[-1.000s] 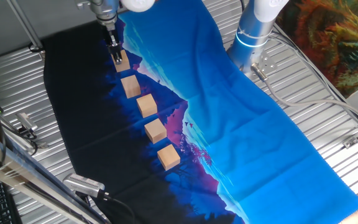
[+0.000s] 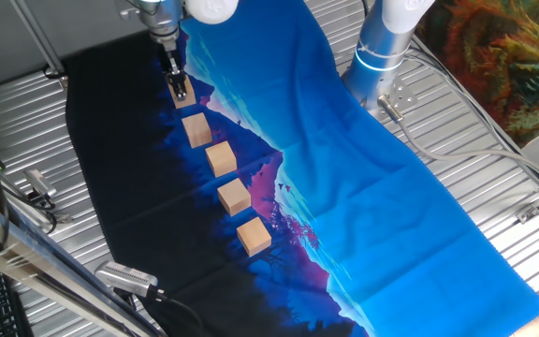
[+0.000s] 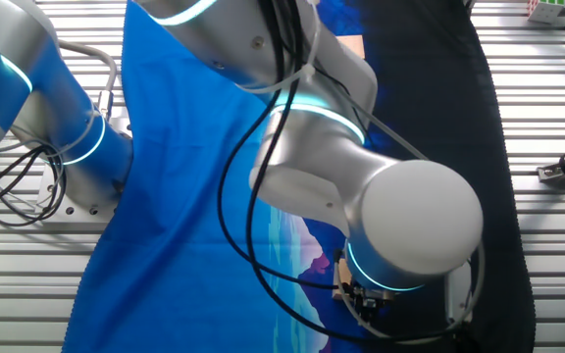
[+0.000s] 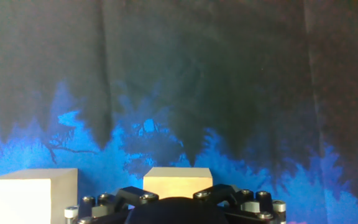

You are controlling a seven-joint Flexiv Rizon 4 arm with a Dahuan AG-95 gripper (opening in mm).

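Five light wooden cubes form a diagonal row on the cloth in exterior view 1. My gripper point(image 2: 178, 92) is low over the farthest cube point(image 2: 188, 92) and partly covers it. The other cubes, a second cube point(image 2: 196, 131), a third cube point(image 2: 221, 160), a fourth cube point(image 2: 235, 197) and the nearest cube point(image 2: 254, 238), stand clear of it. In the wrist view a cube point(image 4: 178, 181) shows just beyond the dark gripper parts at the bottom edge, with another cube point(image 4: 27, 196) to the left. The fingertips are hidden there, so whether they grasp the cube cannot be told.
The cubes rest on a wrinkled blue and black printed cloth point(image 2: 363, 206) over a ribbed metal table point(image 2: 92, 154). At the left lies a small grey device point(image 2: 126, 278) with a cable. Cloth on both sides of the row is free.
The gripper has shifted slightly downward in exterior view 1, over the farthest cube. All the cubes appear to have stayed in place.
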